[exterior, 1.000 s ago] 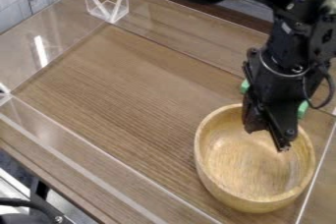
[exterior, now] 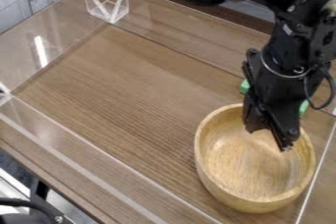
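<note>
My black gripper [exterior: 273,120] hangs over a round wooden bowl [exterior: 250,184] at the lower right, its fingertips just inside or above the bowl's back part. The gripper looks shut, with nothing visible between its fingers. A green object [exterior: 308,103] is partly hidden behind the gripper, beyond the bowl.
The wooden table [exterior: 118,90] is clear across its middle and left. A clear plastic bracket [exterior: 108,2] stands at the back left. The table's edge runs along the lower left.
The bowl and the rest look unmoved.
</note>
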